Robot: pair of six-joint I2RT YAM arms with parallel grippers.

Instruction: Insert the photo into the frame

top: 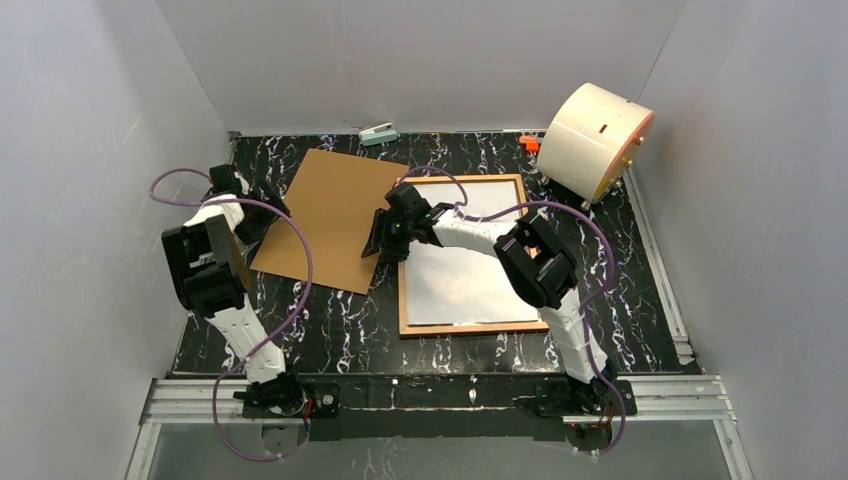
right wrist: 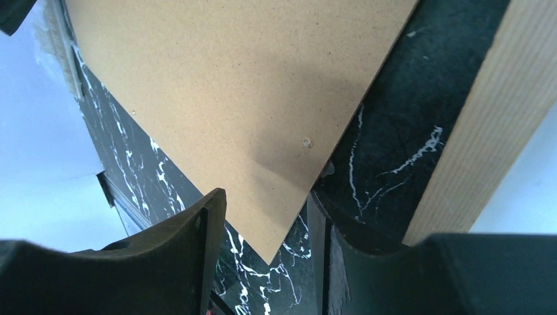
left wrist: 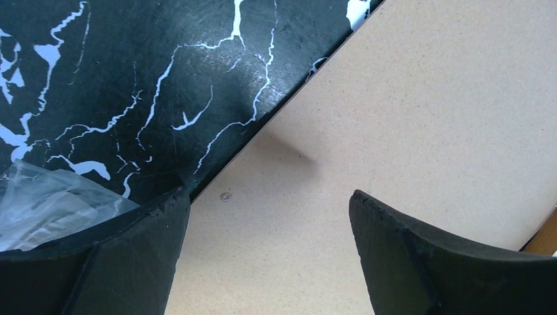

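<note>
A plain brown board [top: 338, 210] lies slanted on the dark marbled table, left of the wooden frame [top: 474, 329]. The frame overlies or encloses a blank white sheet [top: 470, 285]; no printed picture shows, so I cannot tell which piece is the photo. My left gripper is open at the board's left edge, with bare board between its fingers. At the board's right edge my right gripper stands open. The board's near corner shows between its fingers, the right finger [right wrist: 320, 243] close along the edge. Contact cannot be told.
Clear plastic film [left wrist: 49, 207] lies by the left gripper. A stapler [top: 378, 134], an orange item [top: 529, 144] and a large cream cylinder [top: 594, 143] stand at the back. Purple cables run over both arms. The table's front left is clear.
</note>
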